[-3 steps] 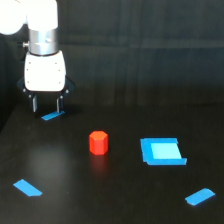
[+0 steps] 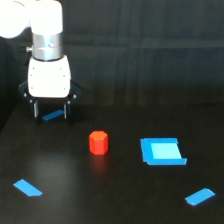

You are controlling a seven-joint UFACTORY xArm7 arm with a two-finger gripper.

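A red block (image 2: 98,142), six-sided in outline, stands by itself on the dark table near the middle of the camera view. At the upper left hangs my gripper (image 2: 51,108), white with dark fingers. Those fingers are spread apart, and no object shows held between them. The gripper is to the left of the red block and farther back, clear of it. To the right lies a pale square (image 2: 165,151) with a blue border.
Strips of blue tape mark the table: one at the front left (image 2: 28,188), one at the front right (image 2: 200,197), and one (image 2: 52,116) partly beneath my gripper. Bare table surrounds the block. A dark curtain (image 2: 145,55) hangs behind.
My gripper has shifted slightly to the right and lower in the view, and its fingers look a little farther apart. The red block and the bordered square have not moved.
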